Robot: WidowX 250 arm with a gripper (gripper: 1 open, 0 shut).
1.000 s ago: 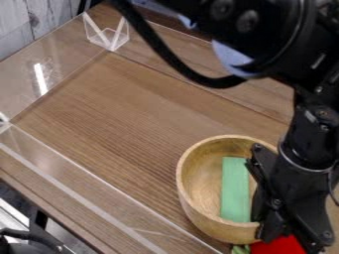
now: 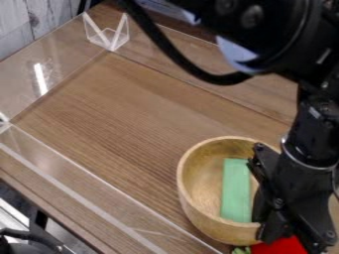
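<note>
A wooden bowl (image 2: 203, 189) sits on the wooden table at the lower middle right, holding a green bar-shaped object (image 2: 236, 189). My black gripper (image 2: 284, 218) is low at the right, over the bowl's right side and partly hiding it. Beneath it, at the bottom edge, lies a red object (image 2: 284, 248) with a small green part beside it. Whether the fingers are open or shut, or have anything between them, I cannot tell.
The table (image 2: 119, 119) is clear across the middle and left. Clear plastic clips or brackets (image 2: 106, 35) stand at its edges. A dark gap shows at the lower left.
The arm and gripper have shifted very slightly; the bowl and the objects look almost unchanged.
</note>
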